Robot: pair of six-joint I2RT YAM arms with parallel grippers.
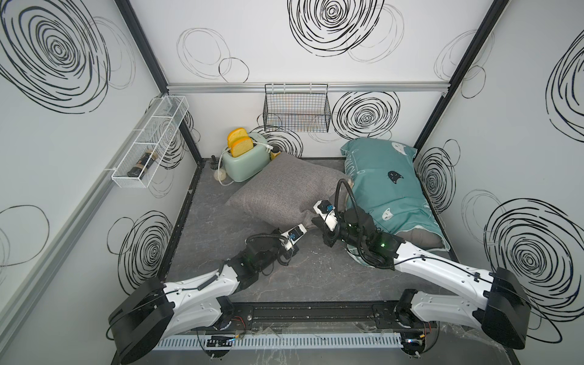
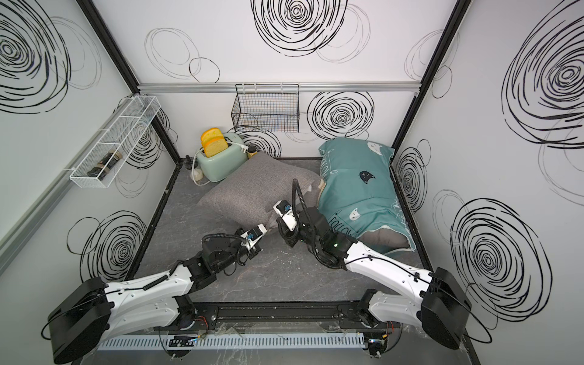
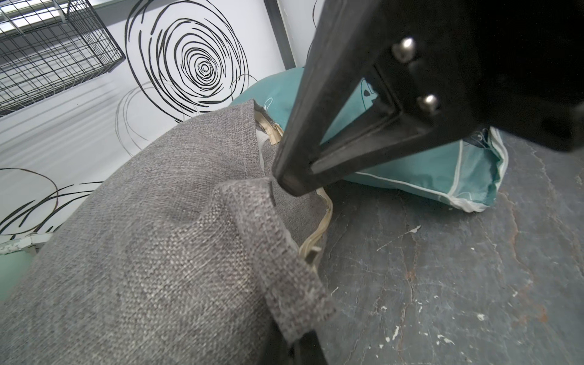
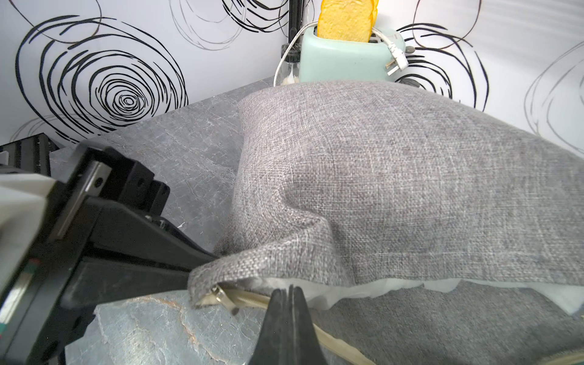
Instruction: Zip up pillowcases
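The grey pillowcase (image 4: 389, 176) lies at mid-table, its open edge facing the right arm. My left gripper is shut on its front corner, fingers pinching a fold of cloth. Beside that corner, in the right wrist view, hangs a metal zipper pull (image 4: 225, 299) on the beige zipper tape (image 4: 343, 348). My right gripper is shut with nothing between its fingers, over the tape and to the right of the pull, apart from it. A white inner lining (image 4: 365, 290) shows along the opening.
A teal pillow (image 1: 380, 182) with cat prints lies to the right, grey filling showing at its near end. Behind the grey pillowcase stands a mint toaster (image 1: 246, 163) with yellow bread. Wire baskets hang on the walls. Free table (image 1: 200, 243) lies to the left and in front.
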